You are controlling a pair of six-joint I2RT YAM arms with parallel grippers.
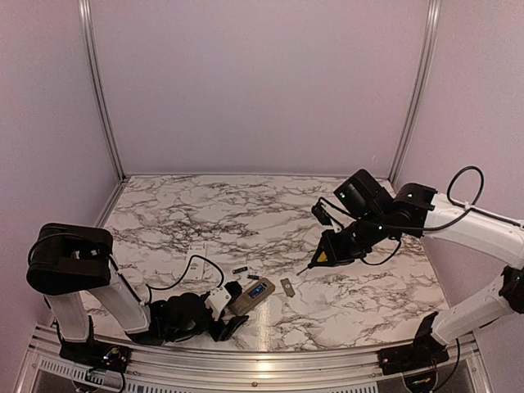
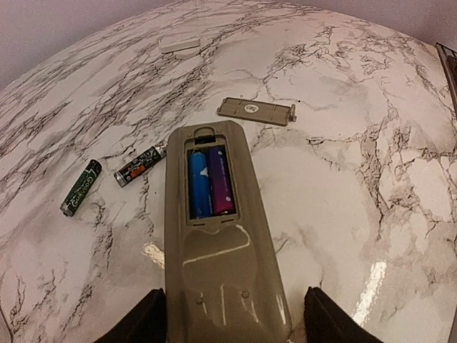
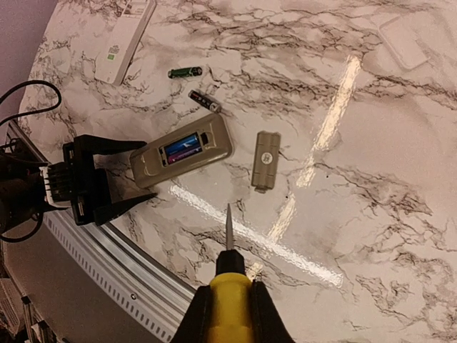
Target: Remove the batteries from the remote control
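Note:
The grey remote (image 2: pixel 218 264) lies back up, its compartment holding a blue battery (image 2: pixel 201 182) and a purple battery (image 2: pixel 221 179). My left gripper is part open around the remote's near end, low at the table. My right gripper is shut on a yellow-handled pointed tool (image 3: pixel 235 304), its tip above the table near the detached battery cover (image 3: pixel 265 168). A green battery (image 2: pixel 81 187) and a dark battery (image 2: pixel 139 164) lie loose beside the remote.
A white remote (image 3: pixel 121 46) lies at the upper left of the right wrist view, a pale flat piece (image 3: pixel 401 39) at upper right. The rear table is clear. A metal rail (image 1: pixel 254 360) edges the front.

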